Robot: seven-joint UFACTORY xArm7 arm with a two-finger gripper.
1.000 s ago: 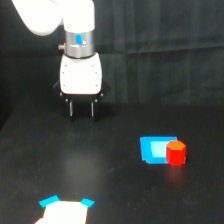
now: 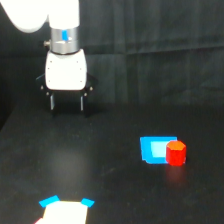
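My gripper (image 2: 67, 104) hangs at the upper left over the black table, its two thin fingers spread apart with nothing between them. A small red block (image 2: 176, 153), with a roughly six-sided outline, is on the right side of the view. It overlaps the lower right part of a blue square (image 2: 148, 142) with a pale centre. Whether the block rests on the square or just in front of it, I cannot tell. A wide stretch of table separates my gripper from both.
Near the bottom left edge lies a white sheet (image 2: 65, 212) with blue corner pieces, cut off by the frame. Dark curtain (image 2: 150, 50) hangs behind. The table's middle is bare.
My gripper has shifted left and slightly up in the view, fingers still apart. The red block, blue square and white sheet are where they were.
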